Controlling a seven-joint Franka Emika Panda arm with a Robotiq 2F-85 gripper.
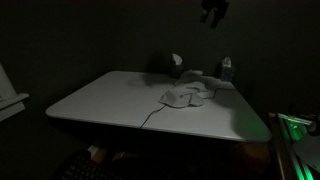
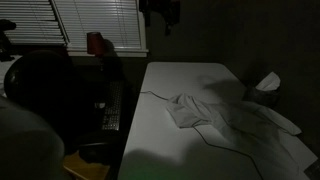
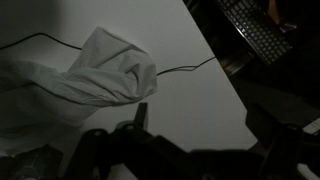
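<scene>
A pale, crumpled cloth lies on the white table in the dim room. It spreads along one side of the tabletop in exterior view 2, where its folds show. In the wrist view the bunched cloth is at the left, apart from the fingers. My gripper hangs well above the table. From the wrist its two dark fingers stand far apart at the lower edge, so the gripper is open, with only bare tabletop seen between them. A thin dark cable passes under the cloth.
A box with a white tissue and a pale greenish item stand at the table's back. A keyboard lies beyond its edge, and a dark chair stands alongside.
</scene>
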